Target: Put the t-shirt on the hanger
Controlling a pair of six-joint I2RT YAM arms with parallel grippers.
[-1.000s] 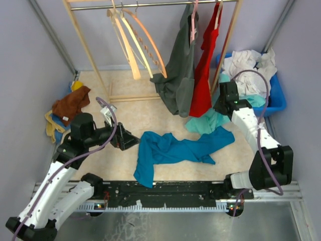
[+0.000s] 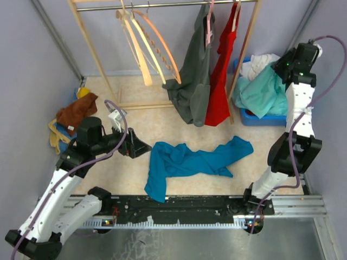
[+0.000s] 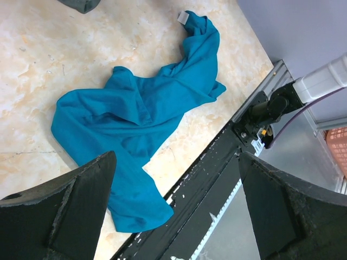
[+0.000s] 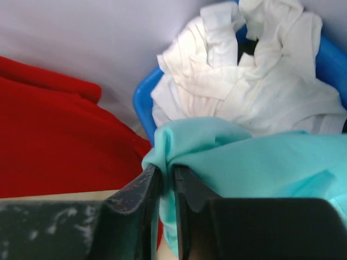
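A teal-blue t shirt [image 2: 190,162] lies crumpled on the floor. My left gripper [image 2: 145,151] hangs by its left end, open and empty; the left wrist view shows the shirt [image 3: 157,103] ahead of the parted fingers [image 3: 89,189]. At the back right, my right gripper [image 2: 280,66] is over the blue bin. In the right wrist view, its fingers [image 4: 142,192] stand close together with a turquoise cloth [image 4: 233,162] pinched between them. Bare hangers [image 2: 142,65] hang from the rail [image 2: 168,5], a pale one and an orange one among them.
A grey garment [image 2: 190,86] and a red one [image 2: 219,81] hang at the rack's right. White cloths [image 2: 260,64] fill part of the blue bin [image 2: 265,120]. A brown cloth [image 2: 76,111] tops a pile at far left. Floor between rack and shirt is free.
My right gripper has carried the turquoise cloth from the floor beside the teal shirt up and right, over the bin. The left arm and the teal shirt have stayed put.
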